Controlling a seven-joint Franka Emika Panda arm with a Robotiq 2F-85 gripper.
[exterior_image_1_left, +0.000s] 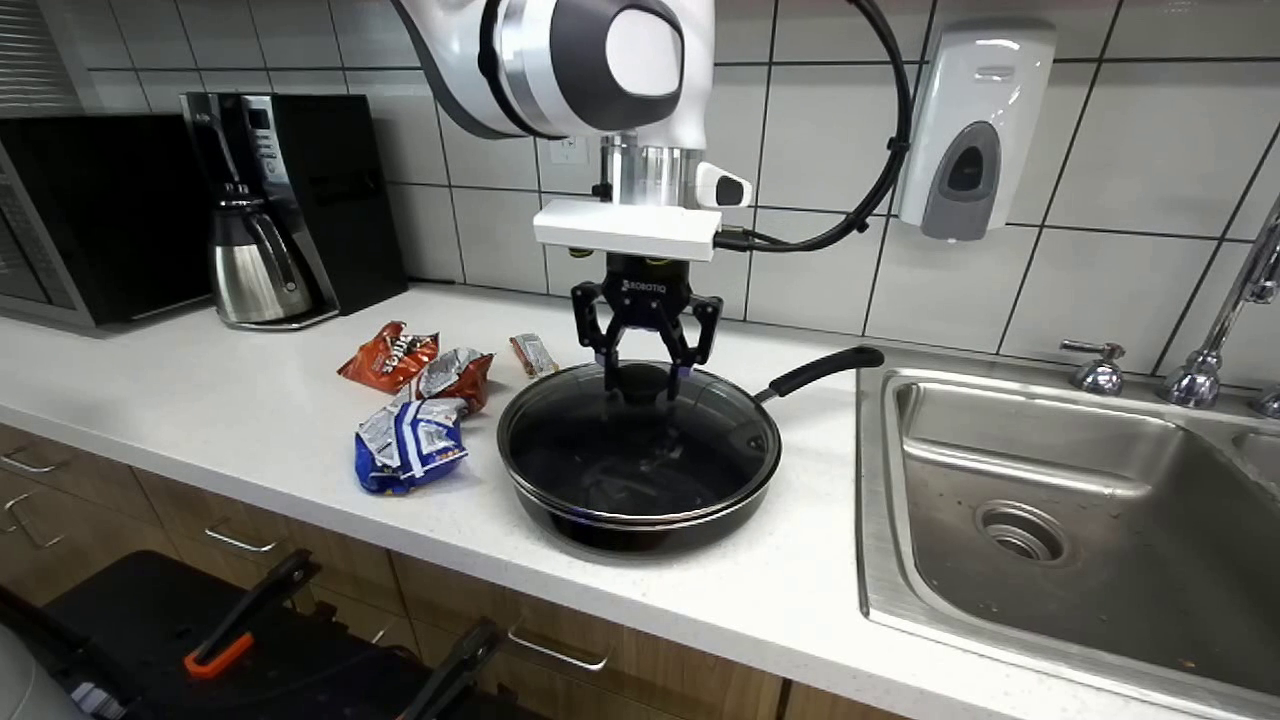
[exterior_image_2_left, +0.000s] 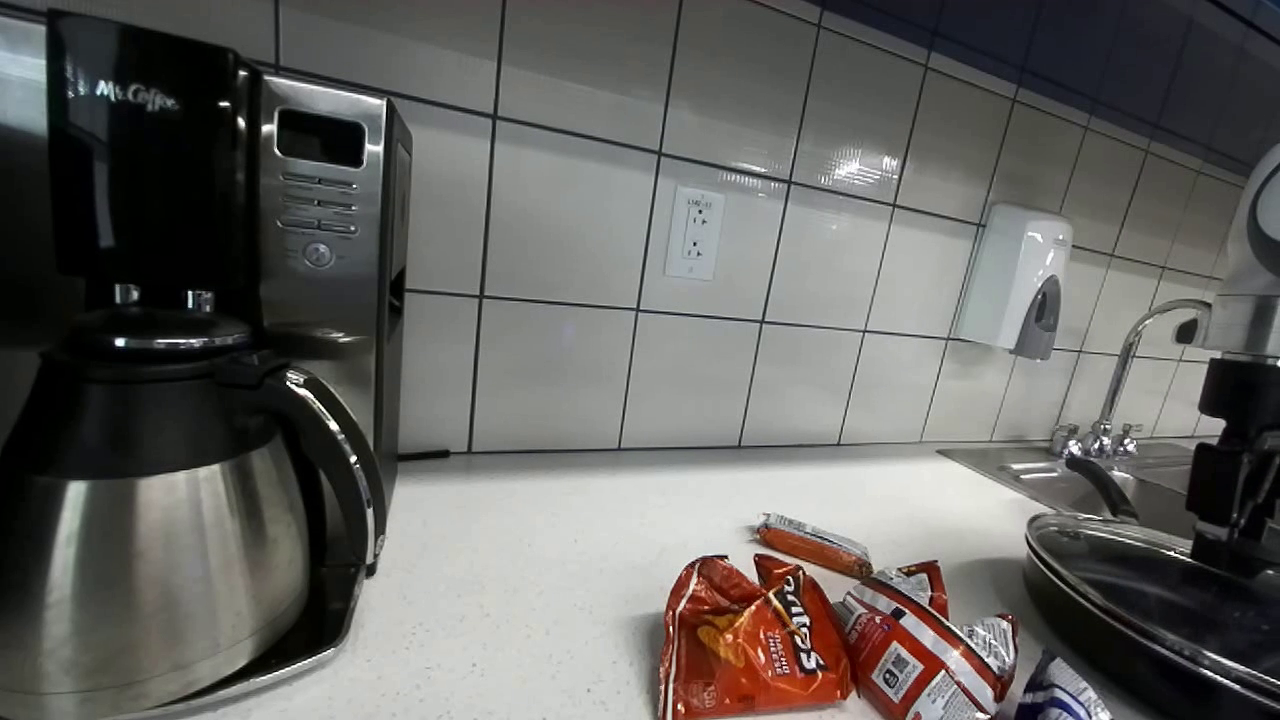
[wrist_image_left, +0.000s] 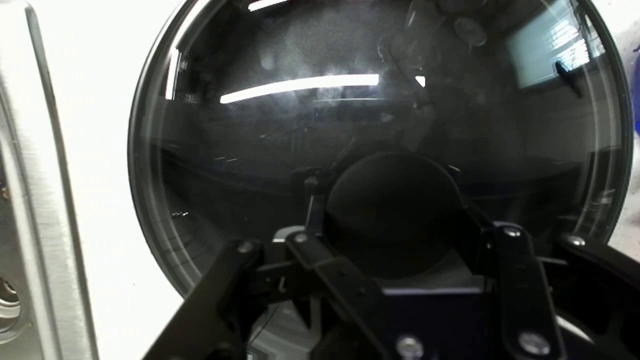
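A black frying pan stands on the counter left of the sink, its handle pointing right. Over its mouth lies a round glass lid with a metal rim, nearly lined up with the pan's edge. My gripper points straight down at the lid's middle, shut on the black lid knob. In the wrist view the knob sits between both fingers, whose tips are dark and hard to make out. The pan's side and lid also show at the right of exterior view 2.
Left of the pan lie an orange chip bag, a red-silver bag, a blue bag and a small wrapped bar. A coffee maker stands farther left. The steel sink borders the right; the counter is cluttered at left.
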